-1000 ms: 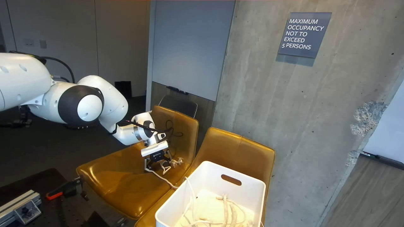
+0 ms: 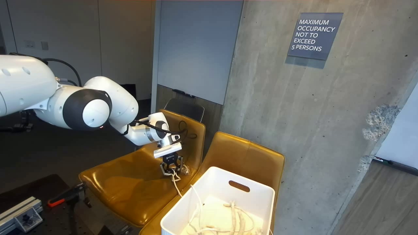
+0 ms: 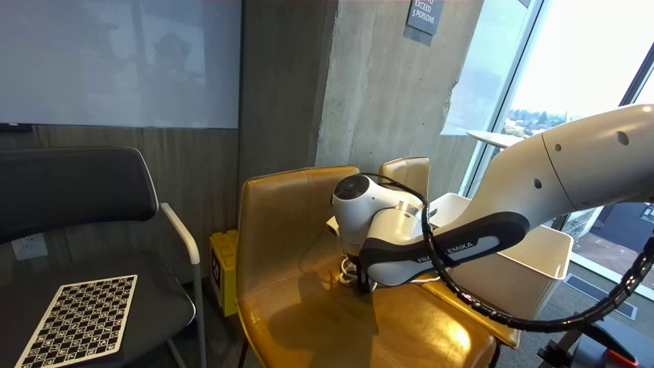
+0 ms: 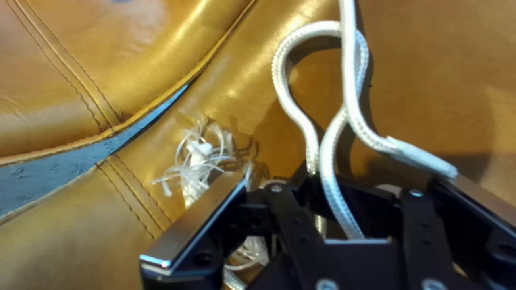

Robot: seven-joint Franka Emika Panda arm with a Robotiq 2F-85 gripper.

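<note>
A thin white braided rope point(image 4: 350, 82) lies in loops on the tan leather chair point(image 2: 131, 176), with one taped end. In the wrist view its strands run down into the middle of my gripper. The fingers are shut with rope strands between them; the exact contact is hidden by the dark finger links. A frayed white end point(image 4: 198, 159) rests beside the left finger. Exterior view 1 shows my gripper point(image 2: 171, 171) low over the seat, near the backrest. From there the rope point(image 2: 177, 184) trails to the white bin point(image 2: 219, 178).
More white rope point(image 2: 233, 219) lies inside the bin, which stands on a second tan chair point(image 2: 250, 150). A concrete wall point(image 2: 270, 101) is behind the chairs. To the left in exterior view 2 is a dark chair with a patterned board point(image 3: 83, 319).
My gripper has closed from a wide opening and moved slightly right. The rope near it has shifted, with its loops gathered at the fingers. The bin has stayed put.
</note>
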